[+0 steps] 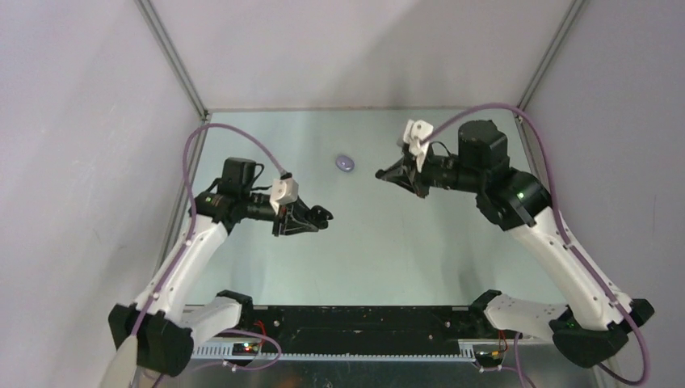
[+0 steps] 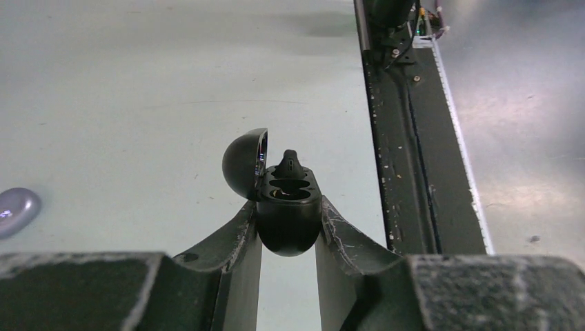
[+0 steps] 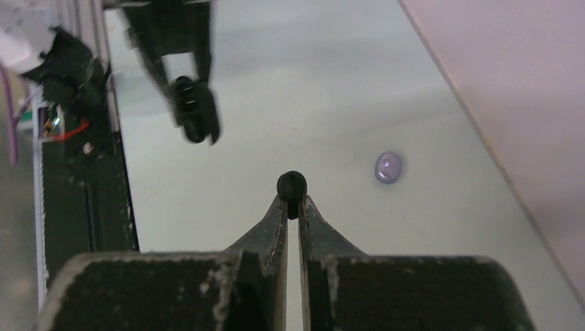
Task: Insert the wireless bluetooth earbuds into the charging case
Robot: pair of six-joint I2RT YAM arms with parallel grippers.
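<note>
The black charging case (image 2: 288, 219) stands upright between the fingertips of my left gripper (image 1: 308, 220), its lid open. One dark piece rises from the rear of the case; the front openings look empty, though detail is small. My right gripper is shut on a small black earbud (image 3: 292, 185), held out in the air to the right of the case in the top view. In the right wrist view the left gripper and case appear blurred at upper left.
A small purple oval object (image 1: 344, 162) lies on the pale board (image 1: 363, 250) at the back middle, between the two arms. The board is otherwise clear. Walls border the back and sides; a dark rail runs along the front.
</note>
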